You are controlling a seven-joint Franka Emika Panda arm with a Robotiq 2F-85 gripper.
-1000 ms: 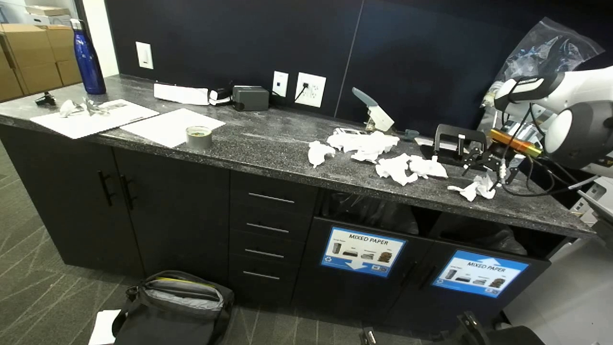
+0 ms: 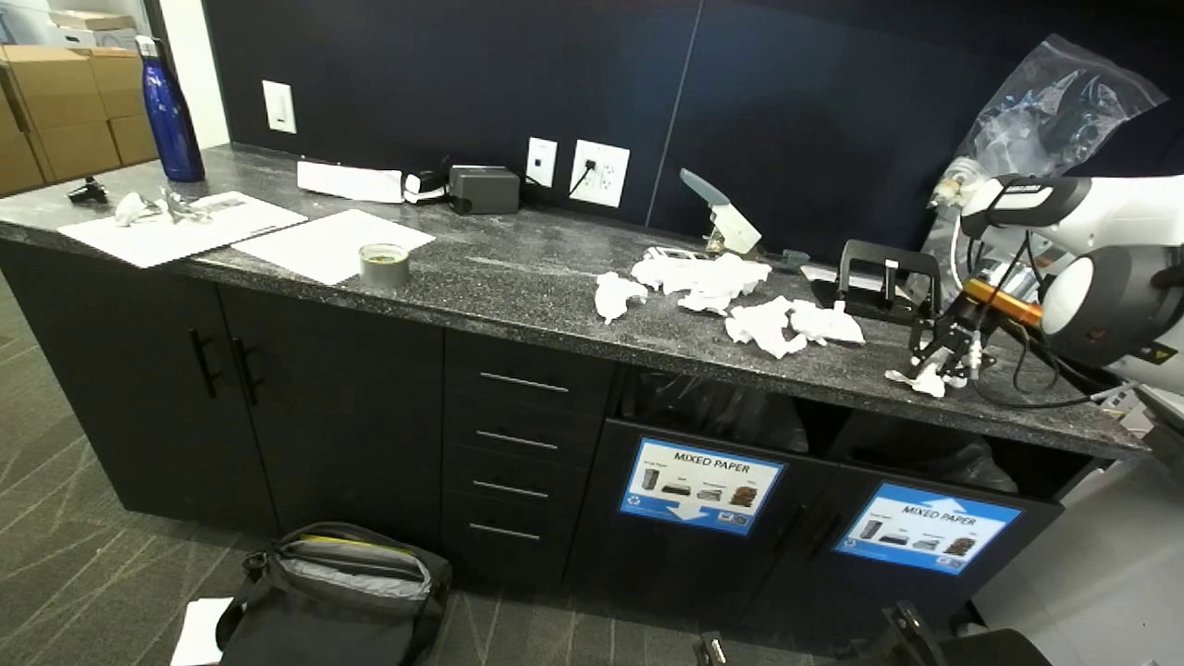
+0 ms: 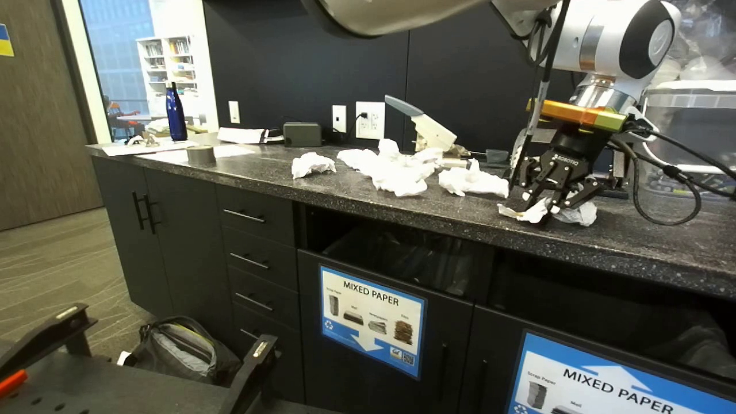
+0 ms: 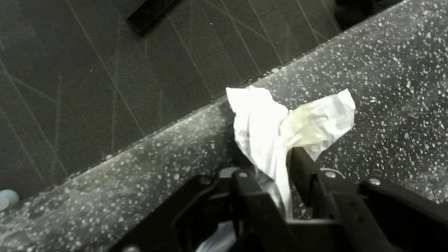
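A crumpled white paper lies near the counter's front edge at the right, below my gripper. In the wrist view the paper fans out into two flaps, and its narrow folded middle runs down between my fingers. The fingers stand part apart around that fold. Whether they press on it from both sides is not clear. Seen from exterior view 1, my gripper is low over the counter and hides part of the paper.
Several other crumpled papers lie left of the gripper. Behind stand a black holder and a beige-and-grey tool. The counter edge runs close by the paper. Open bins sit below.
My gripper has come down onto the paper at the right and tilted. Its fingers now stand around the paper's middle, and the paper looks more bunched. The other things have not moved.
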